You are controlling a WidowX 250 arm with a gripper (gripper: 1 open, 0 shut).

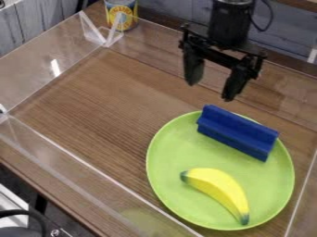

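My gripper (213, 78) hangs open over the back right of the wooden table, with nothing between its dark fingers, just above and behind a green plate (177, 171). On the plate a long blue block (236, 132) lies along the back right, and a yellow banana (216, 188) lies toward the front.
A can with a yellow label (121, 13) stands at the back left corner. The left and middle of the table (93, 116) are otherwise bare. Clear plastic edging runs along the left and front sides, and a dark cable shows at the lower left.
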